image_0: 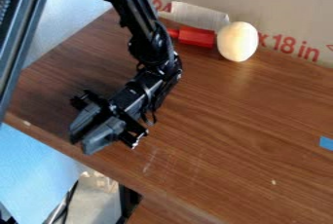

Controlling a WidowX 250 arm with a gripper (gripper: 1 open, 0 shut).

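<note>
My black gripper (89, 136) hangs low over the left front part of the wooden table, its grey fingers pointing down-left toward the front edge. Whether the fingers are apart or closed is hard to make out. At the back of the table a white egg-shaped object (237, 41) stands beside a red object (194, 36), both well away from my gripper.
A cardboard panel (283, 14) with red lettering closes off the back. A clear or whitish item (200, 16) lies behind the red object. A blue tape piece (326, 142) is at the right edge. The middle and right of the table are clear.
</note>
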